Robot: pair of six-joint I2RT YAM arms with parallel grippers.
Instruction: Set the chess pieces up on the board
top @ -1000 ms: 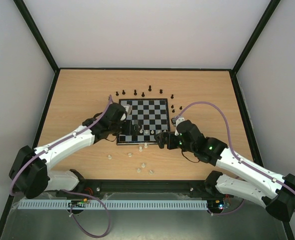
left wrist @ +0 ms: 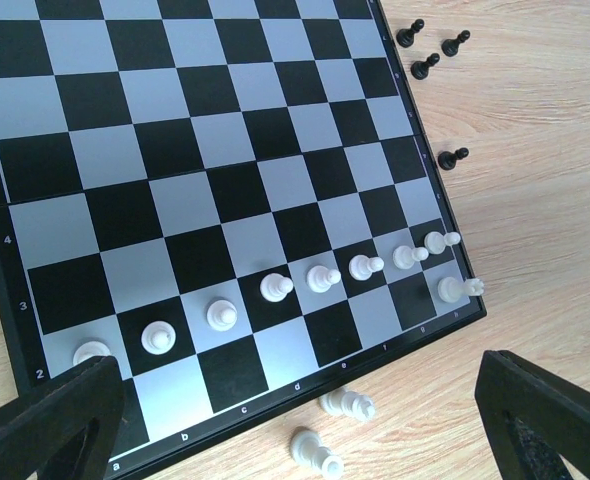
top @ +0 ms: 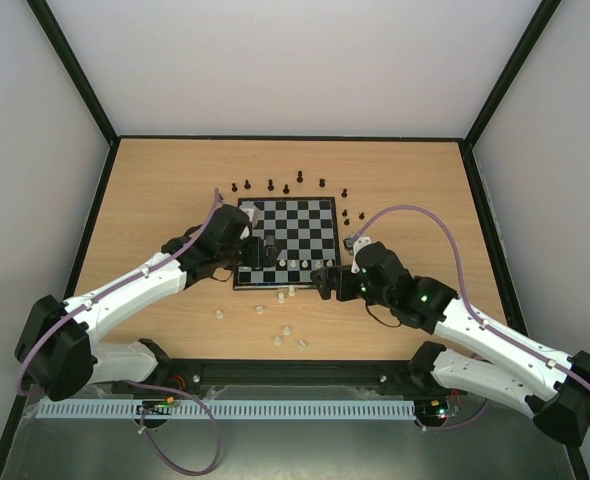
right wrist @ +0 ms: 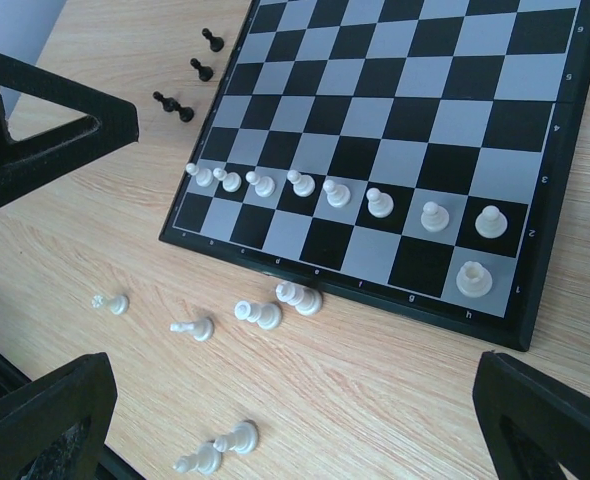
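Observation:
The checkered board (top: 287,203) lies flat in mid-table. White pawns fill its second row, among them an end pawn (right wrist: 491,222), and one white rook (right wrist: 474,280) stands on the corner square h1. Over the board's left part, my left gripper (top: 266,258) hovers open, empty between its fingers. My right gripper (top: 325,282), also open and empty, is above the near right corner. Off the board's front edge stand two white pieces, a nearer one (left wrist: 317,454) and one by the rim (left wrist: 347,404); both are upright.
More white pieces are scattered in front, including a pair (right wrist: 237,437). Several black pieces, such as a black pawn (left wrist: 453,158), sit behind and right of the board. Both grippers are close together over the board.
Both arms have drifted only slightly, the left one a little leftward and the right one a little rightward. No piece has visibly moved.

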